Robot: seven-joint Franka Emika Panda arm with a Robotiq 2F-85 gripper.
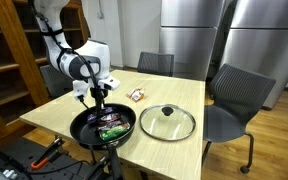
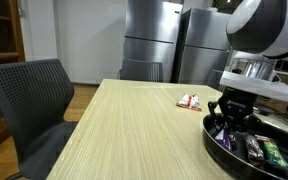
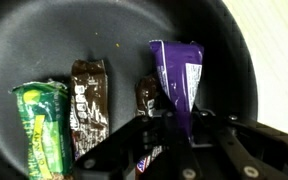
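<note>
A purple-wrapped bar point(image 3: 179, 70) is held at its near end, and my gripper is shut on it. The bar reaches over the dark pan point(image 3: 124, 22), close to the pan's right wall in the wrist view. Inside the pan lie a green packet point(image 3: 46, 125), a brown bar point(image 3: 89, 100) and another brown bar point(image 3: 146, 95) partly hidden by the gripper. In exterior view 2 the purple bar point(image 2: 224, 138) hangs under my gripper point(image 2: 228, 122) within the pan's rim. Whether it touches the pan floor I cannot tell.
A round glass lid point(image 1: 168, 124) with a dark knob lies on the table right of the pan. A small red and white packet point(image 1: 136, 94) is on the table behind the pan. Much of the wooden tabletop point(image 1: 184, 92) is bare. Black chairs point(image 1: 234, 112) stand around it.
</note>
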